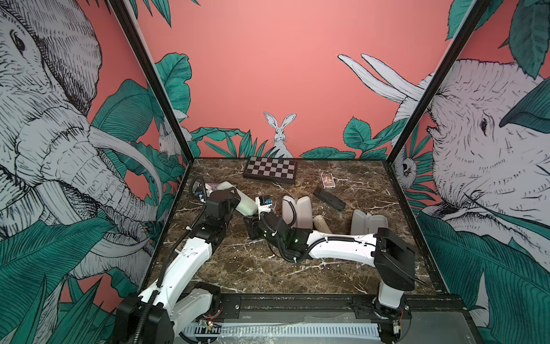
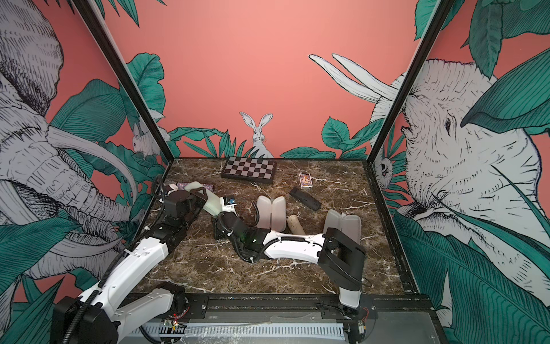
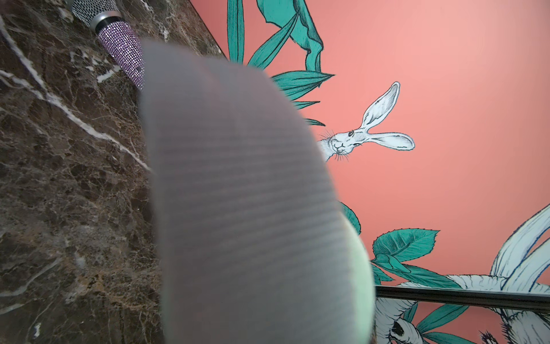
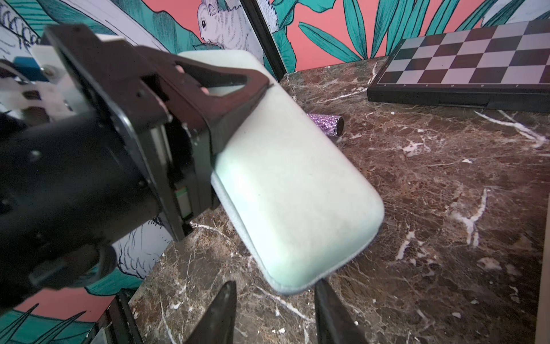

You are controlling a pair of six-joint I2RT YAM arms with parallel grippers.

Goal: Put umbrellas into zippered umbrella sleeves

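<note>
My left gripper is shut on a pale green padded sleeve, held above the table at centre-left; it also fills much of the left wrist view, blurred. My right gripper is open, its fingertips just below the sleeve's lower end, nothing visibly between them. Two more sleeves lie on the table, a pinkish one (image 1: 303,213) at centre and a greyish one (image 1: 361,223) at right. A beige cylinder (image 1: 319,223) and a dark folded object (image 1: 329,198) lie near them; I cannot tell whether these are umbrellas.
A chessboard case (image 1: 269,169) sits at the back, a card box (image 1: 327,180) right of it. A purple glittery microphone (image 3: 120,48) lies behind the held sleeve. The front middle of the marble table (image 1: 246,269) is clear beneath the arms.
</note>
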